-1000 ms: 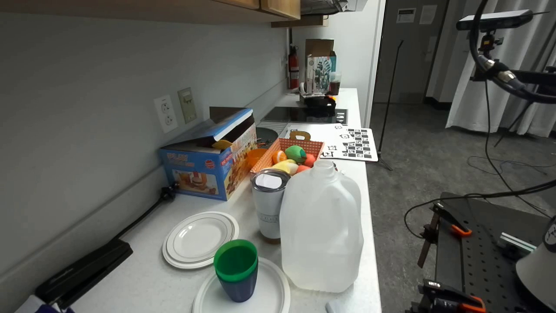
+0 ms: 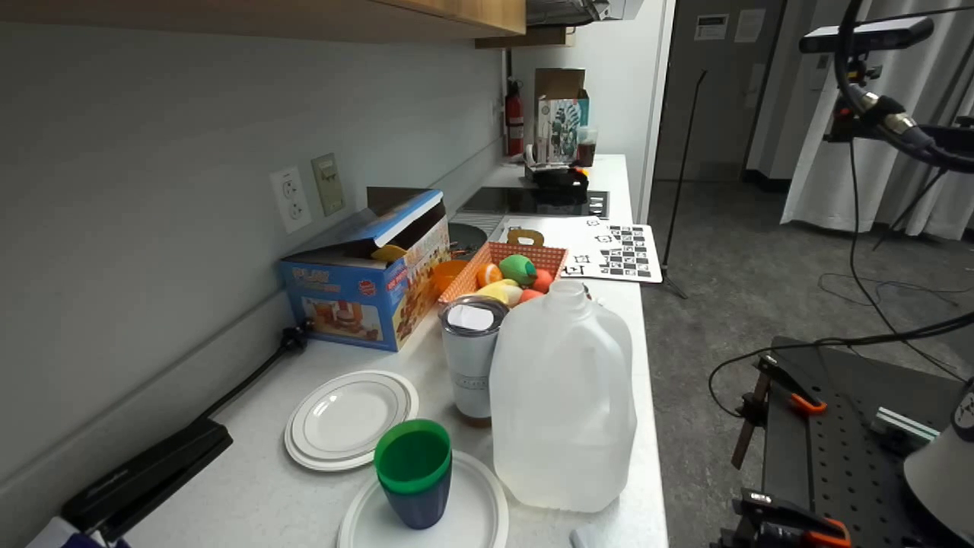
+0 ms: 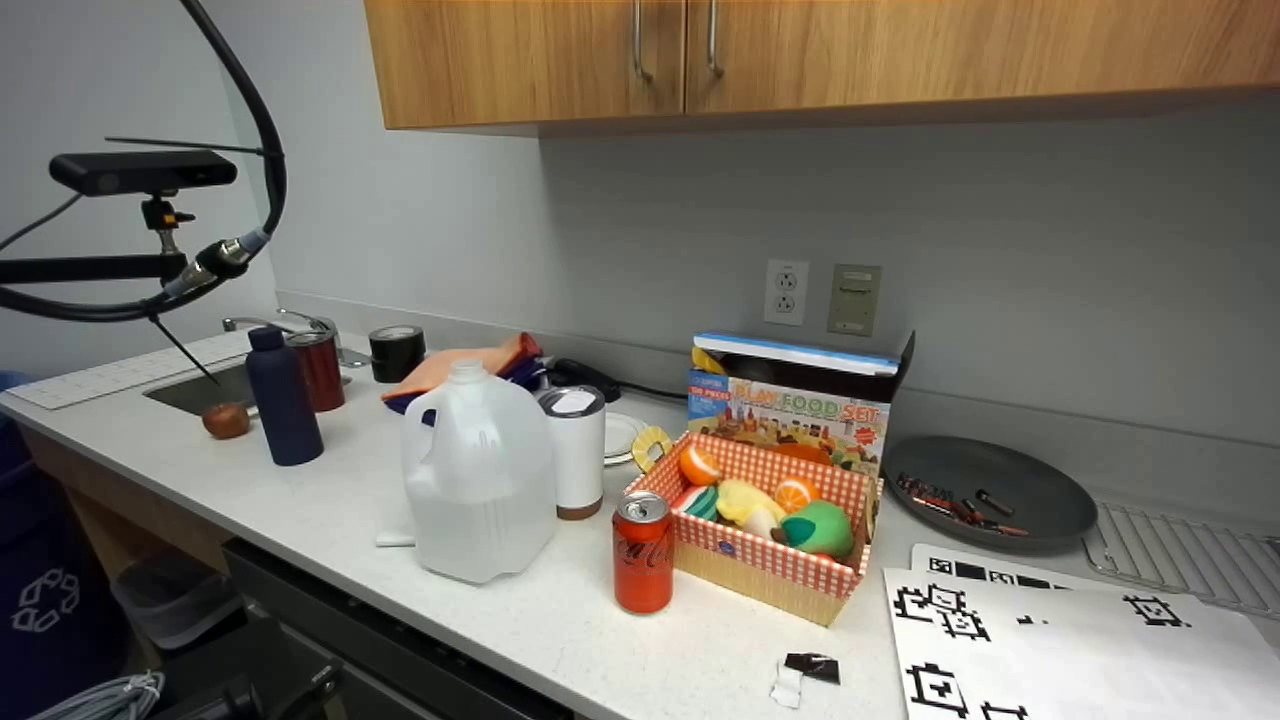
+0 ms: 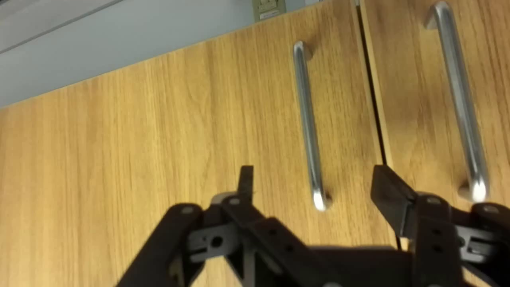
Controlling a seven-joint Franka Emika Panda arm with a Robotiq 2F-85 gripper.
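Observation:
In the wrist view my gripper faces the wooden cabinet doors, its two black fingers spread apart with nothing between them. A metal bar handle (image 4: 308, 124) on one door (image 4: 167, 158) appears between the fingertips; how far off it is cannot be judged. To the right, the neighbouring door carries a second bar handle (image 4: 461, 105). A narrow dark line separates the two doors. Both handles also show on the upper cabinet (image 3: 540, 60) in the second exterior view, where the gripper itself is out of frame.
Below the cabinet, the counter holds a translucent jug (image 3: 480, 480), a white tumbler (image 3: 578, 444), a red can (image 3: 643, 558), a checkered basket (image 3: 768, 558) of toy food and a play food box (image 3: 786, 408). Stacked cups (image 2: 415, 466) stand on a plate (image 2: 479, 516).
Near the top right of the first exterior view, the dark cable has shifted slightly to the right. At the cabinet's edge the wooden front looks a little different. The counter items have not moved.

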